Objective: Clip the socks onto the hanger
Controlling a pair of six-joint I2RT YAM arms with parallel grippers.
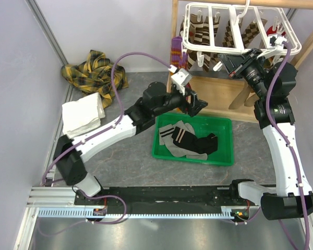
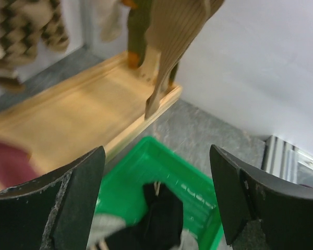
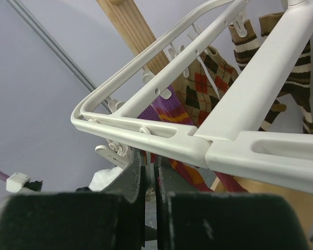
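Observation:
The white clip hanger (image 1: 214, 48) hangs from a wooden rack, with striped and checked socks clipped to it, including a purple and orange sock (image 3: 180, 114). My right gripper is shut at the hanger's front rail, on what looks like a white clip; its fingertips partly hide it. My left gripper (image 1: 193, 104) is open below and left of the hanger, above the green bin (image 1: 161, 153), nothing between its fingers in the left wrist view. Grey and black socks (image 1: 190, 140) lie in the bin.
A yellow plaid cloth (image 1: 96, 75) and folded white cloths (image 1: 81, 114) lie on the left. The wooden rack's base (image 2: 78, 120) sits behind the bin. Grey floor is bare beside the bin.

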